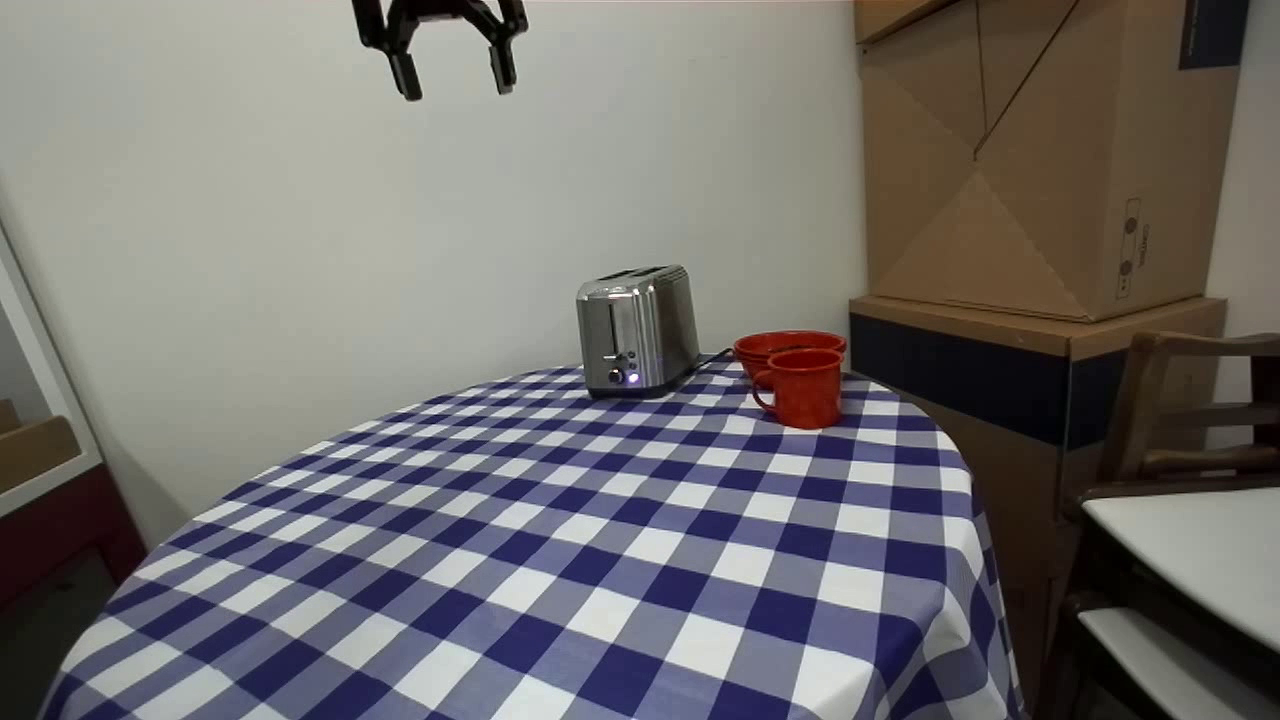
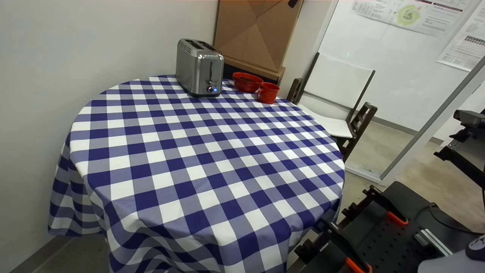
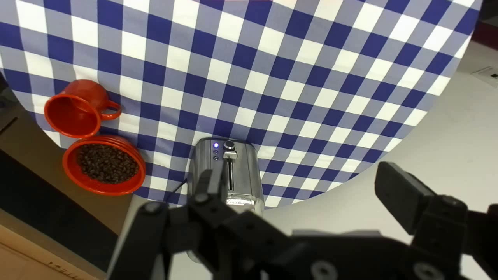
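High above the table, my gripper [image 1: 457,86] hangs at the top of exterior view 1, open, its fingers wide apart with nothing between them. In the wrist view the black fingers [image 3: 404,198] reach in from below, one overlapping the view of the toaster. A silver toaster [image 1: 636,332] stands near the wall with a small light glowing on its front. To its right sits a red bowl [image 3: 105,163] holding dark brown beans. Close beside the bowl is an upright red mug [image 3: 77,109], its inside looking empty and its handle pointing towards the toaster's side.
The round table wears a blue-and-white checked cloth [image 2: 195,150], and most of it is bare. Cardboard boxes [image 1: 996,204] are stacked behind the bowl. A wall [image 1: 360,240] runs along the toaster's back; chairs [image 2: 334,100] stand off the right side.
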